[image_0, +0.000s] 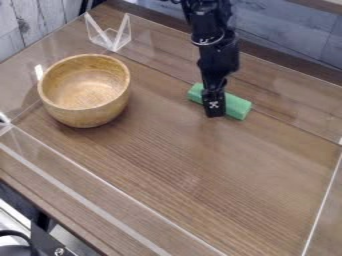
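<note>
A green rectangular block (233, 104) lies on the brown wooden table (187, 180), right of center toward the back. My black gripper (214, 100) reaches down from the top of the view over the block's left part, its tip low at the block and hiding some of it. The finger gap is hard to make out at this size; I cannot see whether the block is between the fingers.
A large wooden bowl (83, 88) sits at the left. A clear plastic object (112, 35) stands at the back left. The front and right of the table are clear.
</note>
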